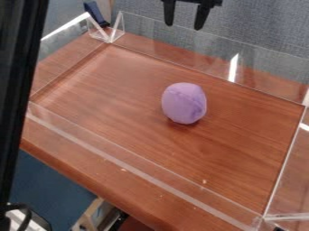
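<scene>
A purple, rounded, soft-looking ball (183, 103) rests on the wooden table (121, 135), a little right of centre inside a clear-walled enclosure. At the top edge, above the back wall, my black gripper (186, 18) hangs with its two fingers apart and nothing between them, well away from the ball.
Clear plastic walls (241, 65) surround the work area, with a corner piece at the back left. A dark vertical structure fills the left edge. The wooden surface around the ball is clear.
</scene>
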